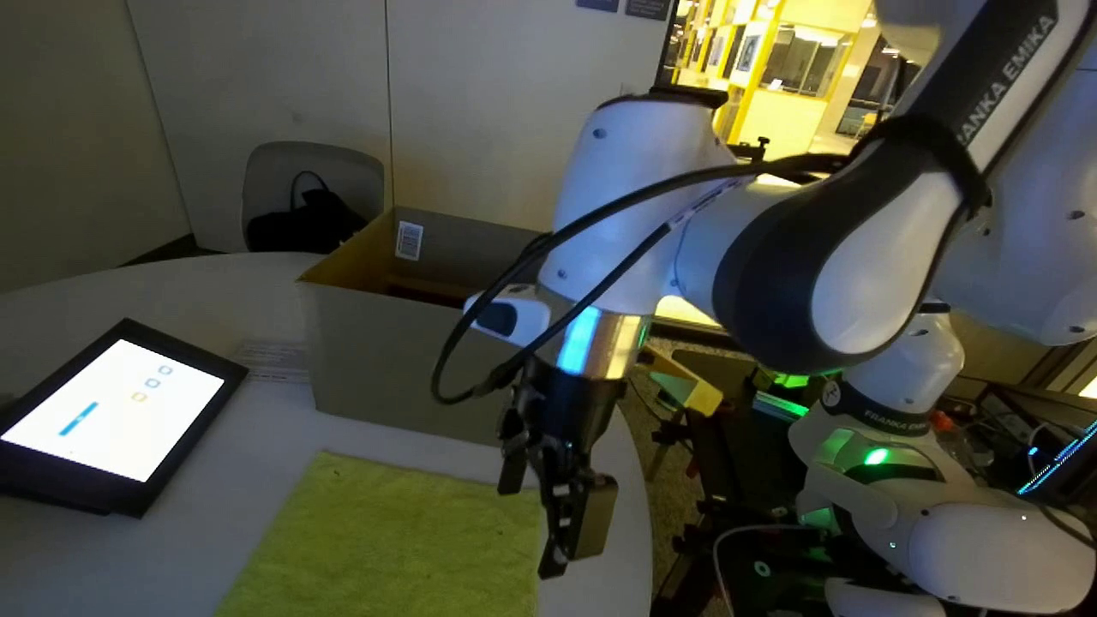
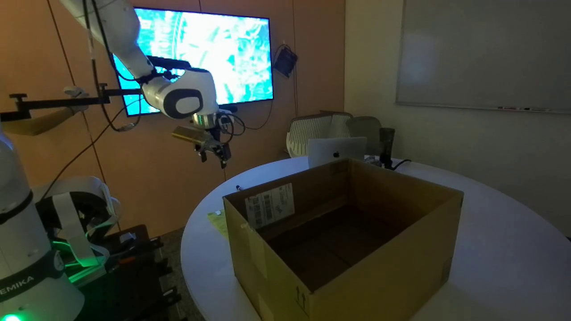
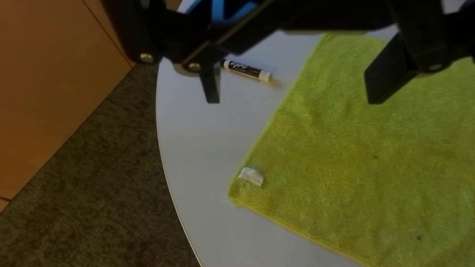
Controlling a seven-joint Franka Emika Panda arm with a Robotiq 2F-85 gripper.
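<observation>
In the wrist view a yellow-green cloth lies flat on the white table, a small white tag near its corner. A white marker with a black label rests on bare table beside the cloth, partly covered by the gripper at its left end. My gripper is open above them, its fingers well apart with nothing between. From exterior view 1, the gripper hangs over the cloth's right edge. The second exterior view has the gripper above and behind the cardboard box.
The open box stands close beyond the cloth. A tablet with a lit screen lies at the left. A laptop and a dark cup are behind the box. The table's edge runs close to the marker.
</observation>
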